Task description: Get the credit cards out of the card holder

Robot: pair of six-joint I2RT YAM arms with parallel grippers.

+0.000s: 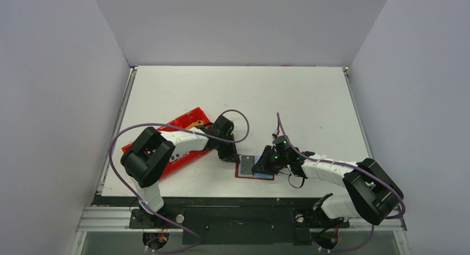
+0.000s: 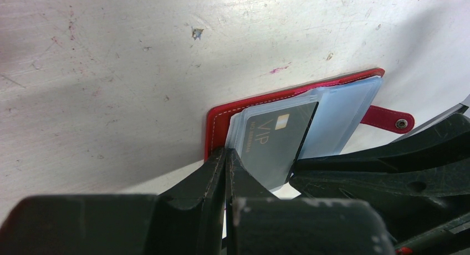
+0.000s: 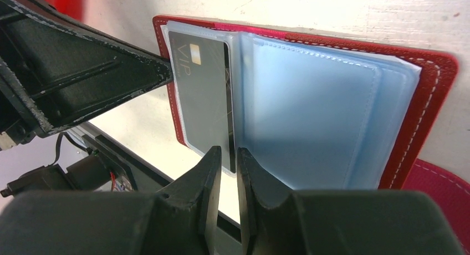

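Note:
The open card holder (image 1: 268,178), red leather with clear plastic sleeves, lies flat near the table's front edge. A grey VIP card (image 3: 198,88) sits in its left sleeve, its dark right edge level with the sleeve opening; the pale right-hand sleeve (image 3: 310,111) shows no card. My left gripper is shut at the holder's left edge; whether any leather is between its tips cannot be told. Over the card's right edge, my right gripper is shut but for a narrow gap, and nothing clearly shows as gripped.
A red bin (image 1: 194,114) with several items stands at the left, partly under the left arm. The holder's red strap with a snap (image 2: 400,123) sticks out to the right. The back of the table is clear.

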